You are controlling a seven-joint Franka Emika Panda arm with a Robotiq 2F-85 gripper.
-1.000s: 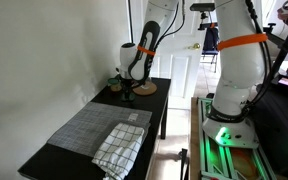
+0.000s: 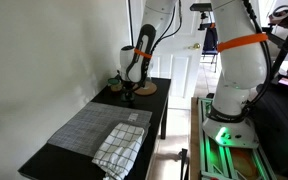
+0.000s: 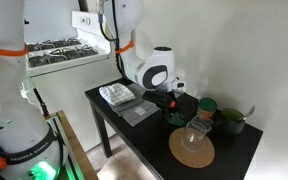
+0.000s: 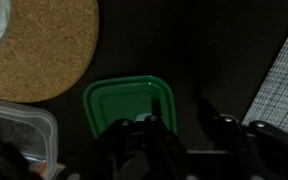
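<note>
A green-rimmed square container or lid (image 4: 96,100) lies on the black table, its near part covered by the dark, blurred gripper in the wrist view. From the second exterior view, a little green (image 3: 175,118) shows right beside the gripper (image 3: 167,107), which is low over the tabletop. The gripper (image 2: 130,97) also reaches down near the far end of the table in the first exterior view. How far its fingers are apart is too dark to make out, and so is any contact with the green rim.
A round cork board (image 3: 191,152) with a clear container (image 3: 197,130) is close by. Beyond stand a green cup (image 3: 207,104) and a dark pot (image 3: 230,121). A grey mat (image 2: 94,130) and a checked towel (image 2: 119,150) cover other parts of the table.
My gripper has come down toward the table. The green thing, visible below it about a second ago, is still visible there in the first exterior view.
</note>
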